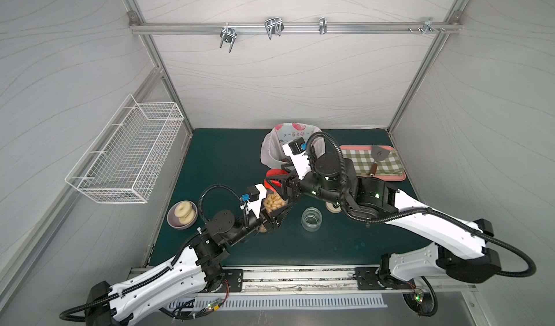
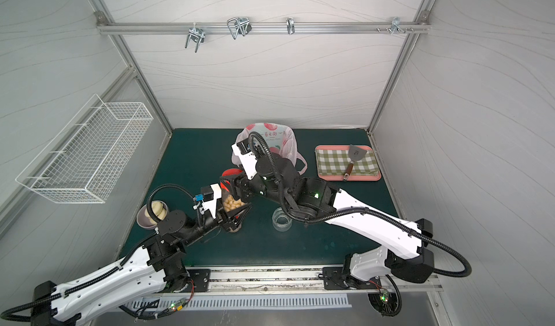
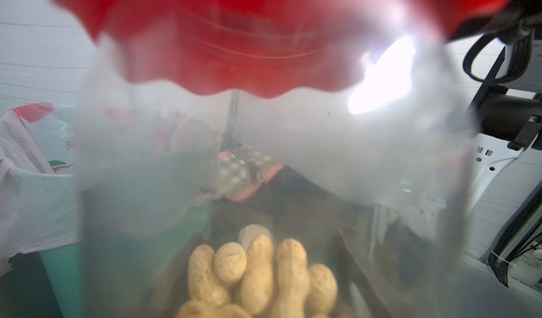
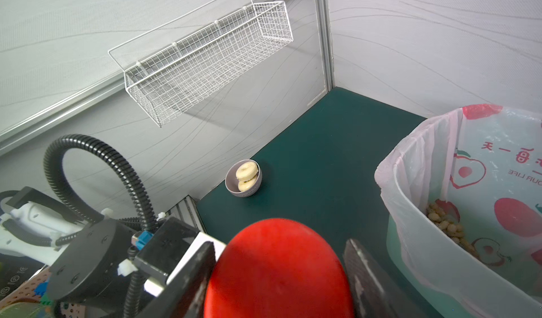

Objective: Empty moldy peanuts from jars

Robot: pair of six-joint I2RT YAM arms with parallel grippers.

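A clear jar of peanuts (image 3: 292,278) with a red lid (image 3: 265,2) is held upright by my left gripper (image 1: 271,216), shut on its body. The right gripper has its fingers either side of the red lid, seen large in the right wrist view; whether they press on it I cannot tell. An empty glass jar (image 1: 311,220) stands to the right. A lined bin (image 4: 406,216) behind has peanuts (image 4: 448,227) inside.
A bowl (image 1: 182,216) with pale round pieces sits at the left. A pink tray (image 1: 375,176) with cloth and spatula lies back right. A wire basket (image 1: 124,152) hangs on the left wall.
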